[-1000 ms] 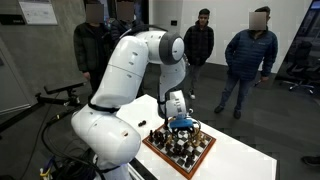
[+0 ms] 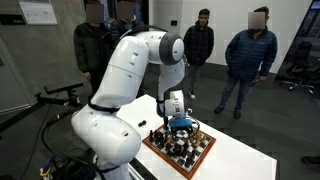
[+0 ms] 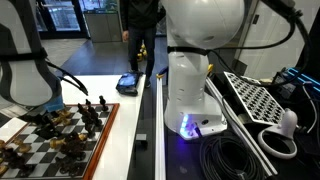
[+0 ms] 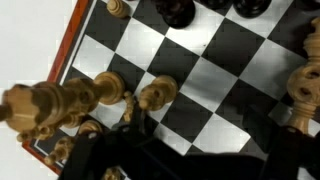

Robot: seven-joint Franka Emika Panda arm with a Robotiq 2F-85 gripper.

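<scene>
A wooden-framed chessboard [image 2: 208, 153] carries many light brown and dark pieces. Over it stands my gripper, its fingers wide apart with nothing between the fingers; bare black and white squares show in the gap. Just left of one finger in the wrist view is a light brown piece [image 4: 158, 93]. A taller brown piece [image 4: 50, 106] leans large into that view at the far left, and another brown piece [image 4: 305, 85] stands at the right edge. A dark piece [image 4: 176, 12] is at the top. In exterior view 2, the gripper hangs low among the pieces.
The white table [image 2: 245, 165] is clear to the right of the board. A few small dark items [image 2: 142, 123] lie left of the board. In exterior view 2 a dark blue device [image 3: 128, 83] lies beyond the board. Several people stand behind the table.
</scene>
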